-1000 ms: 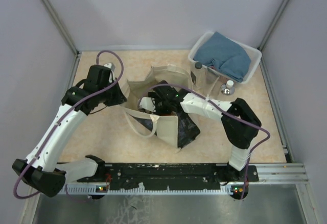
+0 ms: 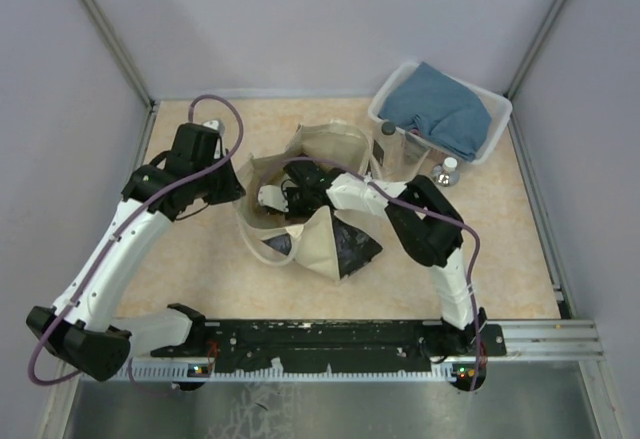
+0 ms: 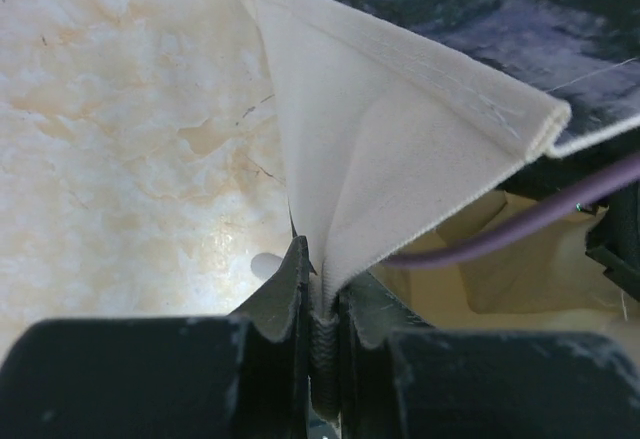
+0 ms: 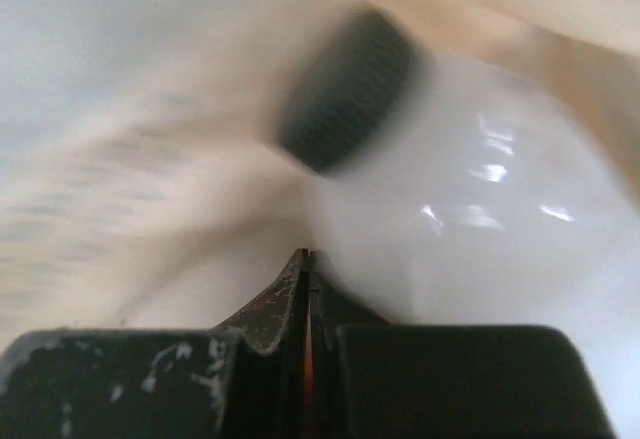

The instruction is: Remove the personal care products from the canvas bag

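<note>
The canvas bag (image 2: 320,251) stands open in the middle of the table, its dark-printed front slumped. At its left rim my left gripper is shut on the bunched edge of the cream canvas (image 3: 400,139). My right arm reaches down into the bag, its fingertips hard to make out from above. In the right wrist view my right gripper is shut, with nothing showing between its fingers. Just beyond the tips lies a blurred, whitish translucent bottle (image 4: 500,219) with a ribbed black cap (image 4: 350,89). Other contents are hidden by the arm and bag walls.
Behind the bag's right side stands a clear bottle with a dark cap (image 2: 388,131), and farther right a white-capped bottle (image 2: 447,167). A white bin (image 2: 494,139) holding a blue cloth (image 2: 435,109) sits at the back right. Table on the right is clear (image 2: 510,249).
My right arm has shifted left and deeper over the bag, its elbow coming inward. The bag's front panel has folded and swung left a little. My left arm has barely moved.
</note>
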